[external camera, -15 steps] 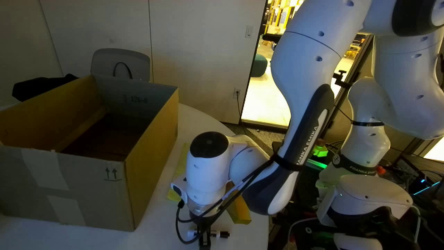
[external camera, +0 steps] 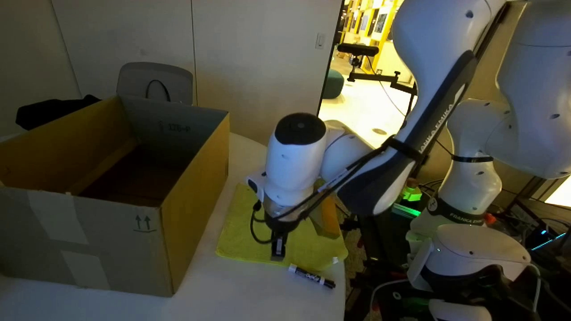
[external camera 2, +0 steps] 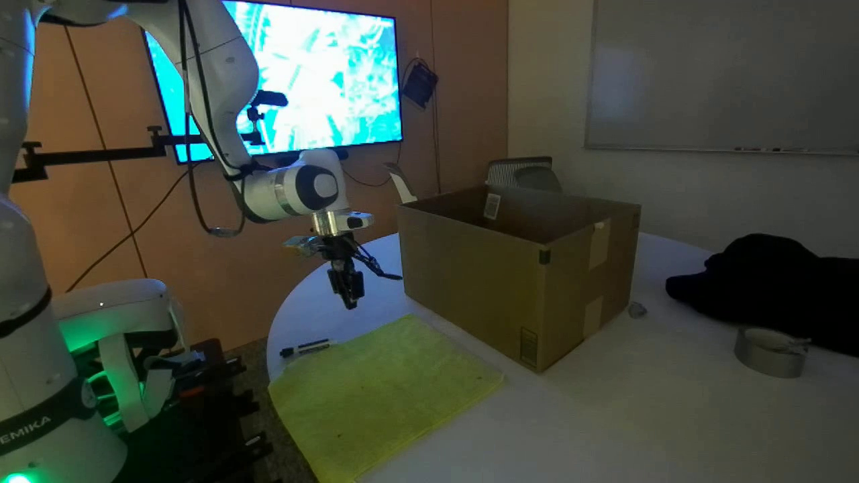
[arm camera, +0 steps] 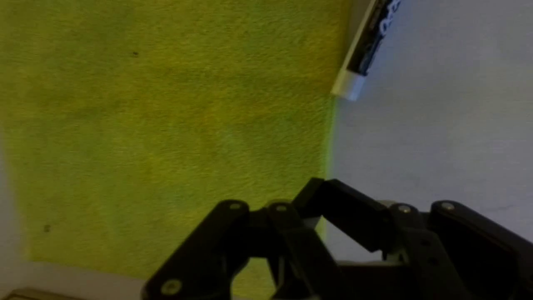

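Note:
The black-and-white marker (external camera: 312, 276) lies on the white table along the edge of the yellow towel (external camera: 243, 235), near the table's rim. In exterior view 2 the marker (external camera 2: 304, 347) rests at the towel's far left corner. Only its pale end and part of its label show at the top of the wrist view, where the marker (arm camera: 368, 42) touches or borders the towel. My gripper is shut, its fingertips together and nothing between them. It hangs above the table, clear of the marker; exterior view 2 shows the gripper (external camera 2: 350, 302) well off the surface.
A large open cardboard box (external camera: 198, 198) stands on the table beside the towel. Past it lie a roll of tape (external camera 2: 770, 354) and a dark cloth (external camera 2: 773, 282). The table in front of the box in exterior view 2 has a yellow towel on it.
The black-and-white marker slipped out of my gripper's fingers beside the yellow towel. The marker was between my fingers about a second ago; now it lies on the table, apart from them. The arm has risen and moved over the towel.

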